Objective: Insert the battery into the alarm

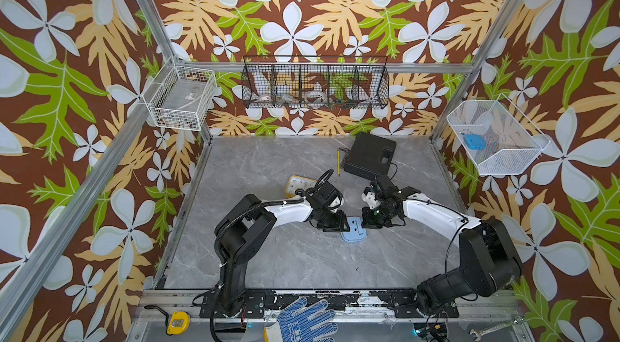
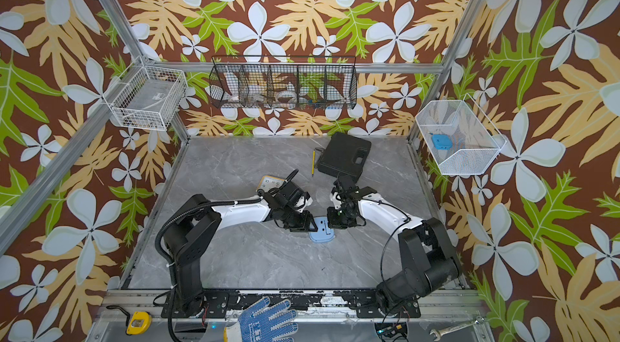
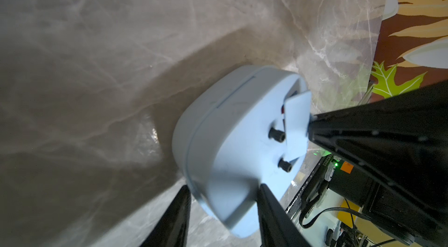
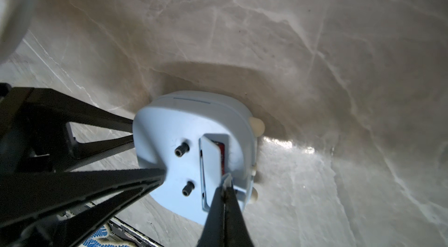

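The light-blue alarm [image 1: 354,233] lies on the table between my two grippers. In the left wrist view my left gripper has its fingers apart at the alarm's rounded end [image 3: 217,149]; whether they press on it is unclear. My right gripper is shut, its tips at a raised white flap [image 4: 210,158] on the alarm. A red piece [image 4: 221,153], perhaps the battery, shows in the recess beside the flap. Two black posts [image 4: 182,149] stand on the alarm's face.
A black case [image 1: 368,151] and yellow pencil [image 1: 338,161] lie behind the arms. A yellow-edged panel [image 1: 297,183] is behind the left gripper. Baskets hang on the walls, the right one [image 1: 503,154] holding a blue object. The front left table is clear.
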